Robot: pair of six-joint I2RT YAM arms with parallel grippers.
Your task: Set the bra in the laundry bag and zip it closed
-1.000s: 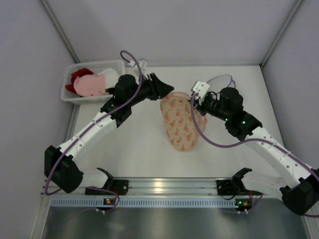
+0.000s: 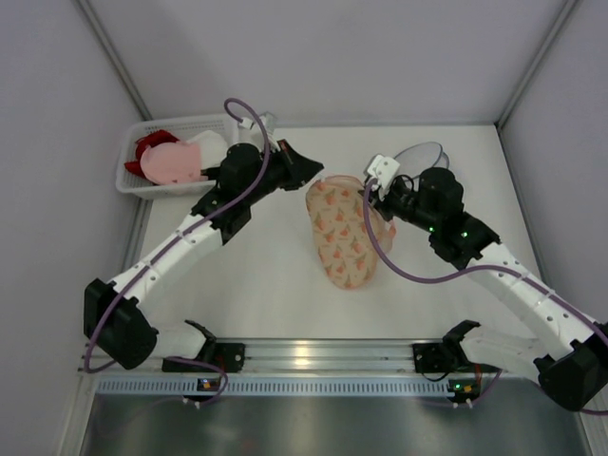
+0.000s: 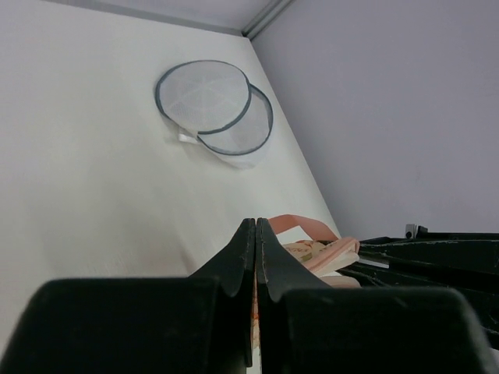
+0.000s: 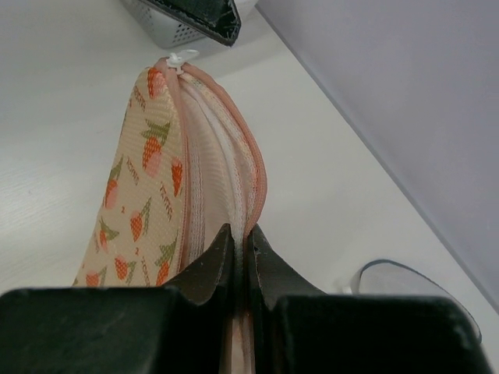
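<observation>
The strawberry-print laundry bag (image 2: 344, 237) stands raised between my arms, its pink zipper edge running up to a white pull tab (image 4: 181, 58). My right gripper is shut on that zipper edge of the bag. My left gripper (image 2: 315, 169) is shut, just above and left of the bag's top corner and apart from the tab; nothing shows between its fingertips in the left wrist view (image 3: 256, 224). I cannot tell whether anything is inside the bag.
A white basket (image 2: 133, 179) with pink, red and white items stands at the back left. Round mesh pieces (image 3: 203, 97) lie at the back right. The table (image 2: 237, 294) is clear in front. Walls border both sides.
My left gripper has drawn slightly left, away from the bag's top corner, and its fingers now look closer together. The bag and right gripper have hardly moved.
</observation>
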